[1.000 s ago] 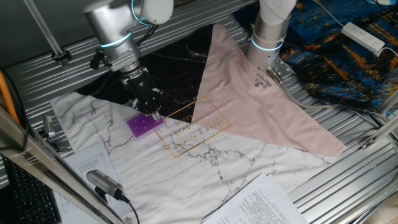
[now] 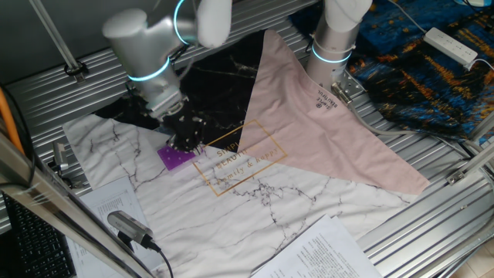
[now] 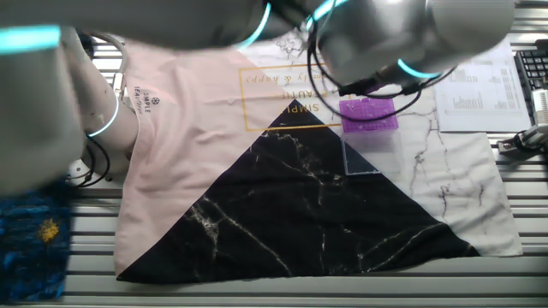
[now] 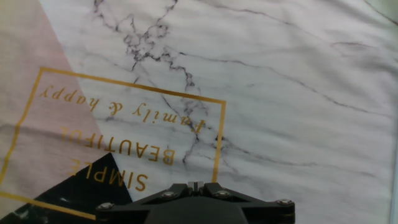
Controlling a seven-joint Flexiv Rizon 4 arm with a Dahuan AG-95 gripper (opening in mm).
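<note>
A purple box (image 2: 176,159) lies on the marble-patterned cloth (image 2: 147,224), left of the gold-framed lettering. In exterior view 2 the purple box (image 3: 368,115) has a clear, see-through part (image 3: 373,158) beside it. My gripper (image 2: 199,147) is over the cloth at the box's right edge, partly covering it in exterior view 1; whether they touch cannot be told. In the wrist view the gripper is shut, nothing showing between its fingertips. That view looks onto the lettering and bare white cloth, and the box is outside it.
Paper sheets (image 2: 320,251) lie at the cloth's front edge, and more paper (image 2: 116,205) at its left beside a keyboard (image 2: 31,239). A grey clamp-like device (image 2: 130,225) with a cable stands near the front left. Most of the pink and white cloth is clear.
The arm's wrist has lowered and tilted, so the gripper looks shorter in exterior view 1, its tips staying near the same place. The purple box and cloth have not visibly moved.
</note>
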